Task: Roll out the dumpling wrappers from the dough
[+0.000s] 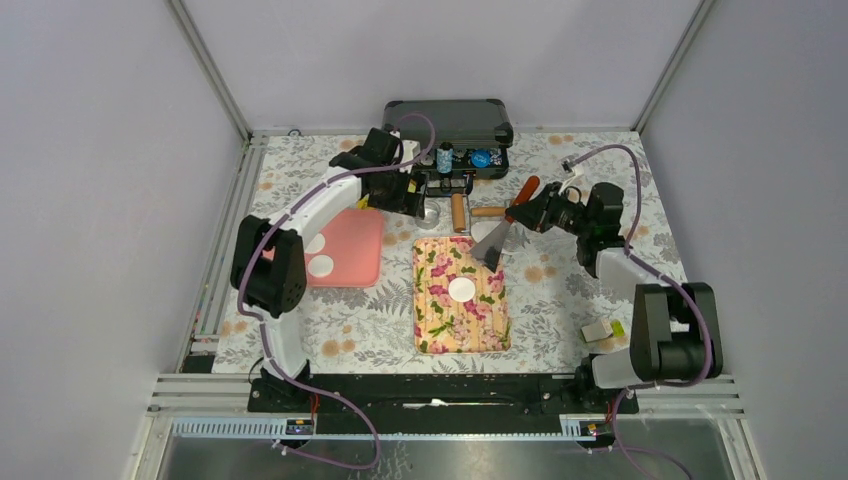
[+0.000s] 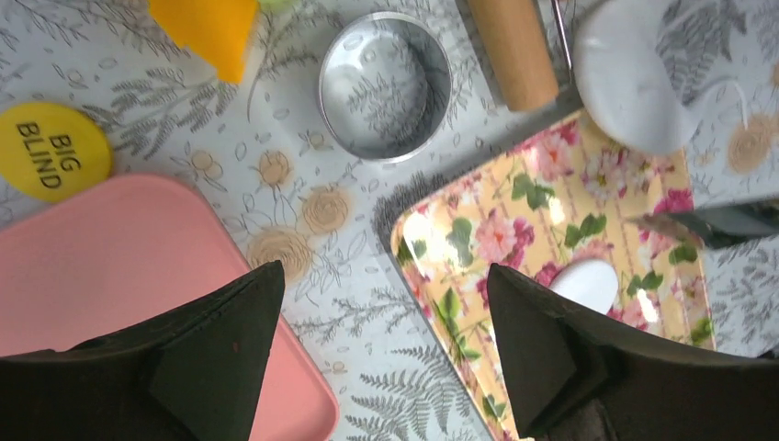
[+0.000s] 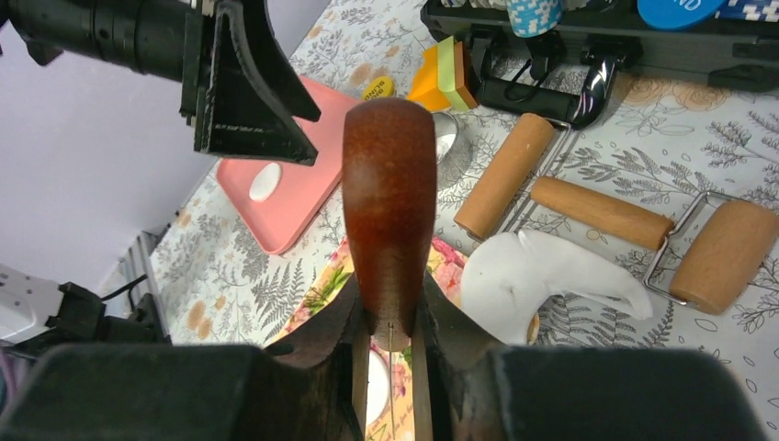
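Observation:
On the flowered board [image 1: 430,330] lies a round white wrapper [image 1: 462,289]. A flat piece of white dough [image 3: 501,285] with a curled tail overlaps the board's far right edge. My right gripper [image 1: 518,214] is shut on the brown handle of a scraper [image 3: 389,184]; its metal blade [image 1: 490,250] slants down over that edge. My left gripper is open and empty, above the table between the board and the pink tray [image 1: 365,250], near the metal ring cutter [image 2: 386,87]. Two white rounds [image 1: 320,266] show in the tray.
Wooden rollers [image 3: 602,211] on wire frames lie behind the board, with a black case [image 1: 450,125] farther back. A yellow "BIG BLIND" disc [image 2: 53,152] and an orange block [image 2: 211,32] sit near the cutter. Right of the board, the table is largely clear.

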